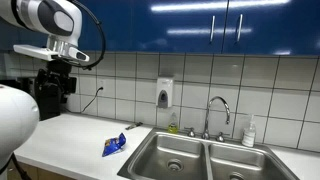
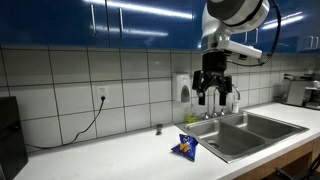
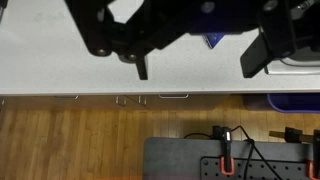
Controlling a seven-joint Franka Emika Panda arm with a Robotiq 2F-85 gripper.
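My gripper hangs open over the white counter, its two dark fingers wide apart and nothing between them. In exterior view 2 the gripper (image 2: 210, 98) is high above the counter, and in exterior view 1 it (image 1: 56, 82) appears at the far left. A crumpled blue packet (image 1: 114, 145) lies on the counter left of the sink; the same packet (image 2: 186, 147) shows in exterior view 2. Only a bit of the blue packet (image 3: 214, 39) is visible in the wrist view, the arm covering most of it.
A double steel sink (image 1: 145, 163) with a curved faucet (image 1: 208, 112) lies right of the packet. Bottles (image 1: 249, 132) stand behind it, and a dispenser (image 1: 165, 92) is on the tiled wall. A small dark object (image 2: 159, 129) lies near the wall. The counter's left stretch is bare except for the packet, the small dark object and a black box at its far end.
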